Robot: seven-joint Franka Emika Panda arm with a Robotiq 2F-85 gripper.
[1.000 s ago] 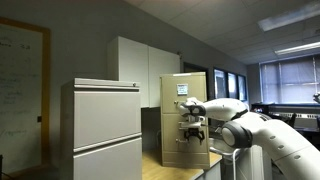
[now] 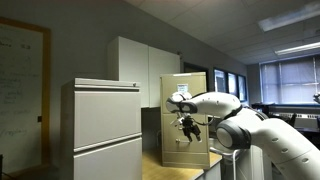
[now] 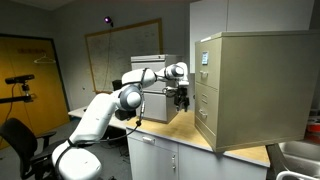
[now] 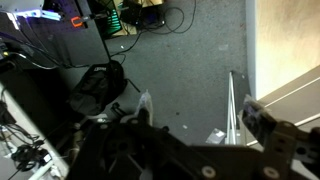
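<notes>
My gripper (image 2: pixel 190 131) hangs in front of the tan filing cabinet (image 2: pixel 182 157), pointing downward; contact with it cannot be told. In exterior view 2 the gripper (image 3: pixel 181 102) is over the wooden counter (image 3: pixel 181 127), left of the same tan cabinet (image 3: pixel 250 95). Its two dark fingers (image 4: pixel 147 108) stand wide apart in the wrist view, with mostly grey floor showing between them. Small handles mark the cabinet's drawers.
A grey cabinet (image 2: pixel 105 115) stands at the left, with a white wall cupboard (image 2: pixel 131 62) behind. White drawers (image 3: pixel 152 163) lie under the counter. From above, a black backpack (image 4: pixel 97 91) shows on the floor (image 4: pixel 190 75), across from the counter's wooden edge (image 4: pixel 272 40).
The wrist has risen and shifted left across the front of the tan cabinet, and the forearm has stretched out with it. The cabinets have not visibly moved.
</notes>
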